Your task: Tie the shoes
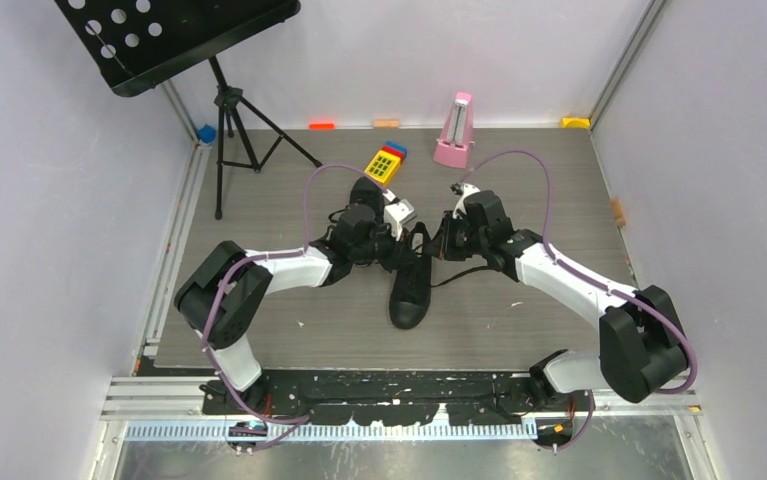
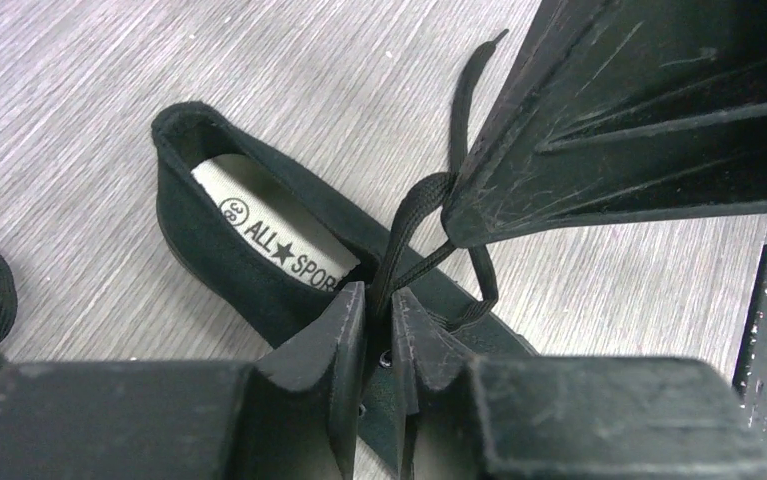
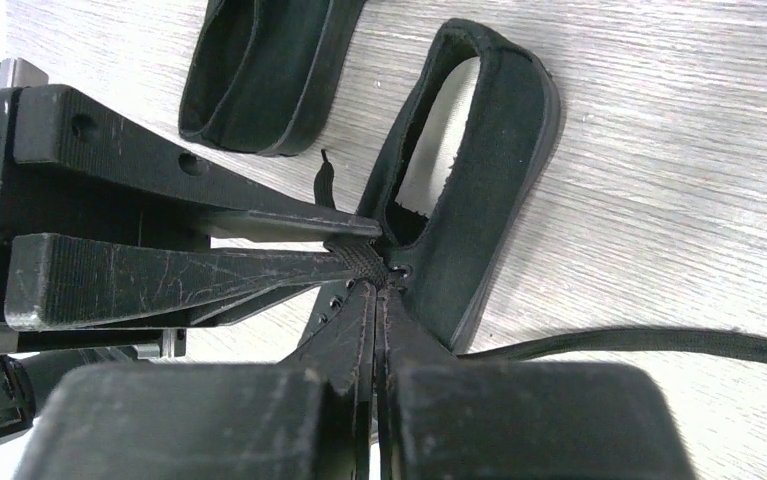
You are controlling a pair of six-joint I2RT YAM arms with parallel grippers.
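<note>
The black shoe [image 1: 409, 295] lies toe toward me, its opening and "ALL STAR" insole [image 2: 269, 225] visible in the left wrist view. My left gripper is shut at the eyelets on a black lace [image 2: 409, 215], which loops up past the other gripper. My right gripper is shut just right of it, over the laces at the shoe's top, with lace at its tips. A free lace [image 3: 659, 340] runs out to the right. The second shoe [image 3: 269, 70] lies behind, partly hidden by the left arm.
A yellow toy [image 1: 382, 167], a pink metronome [image 1: 455, 130] and a black music stand [image 1: 229, 100] stand at the back. The board is clear at the front and right.
</note>
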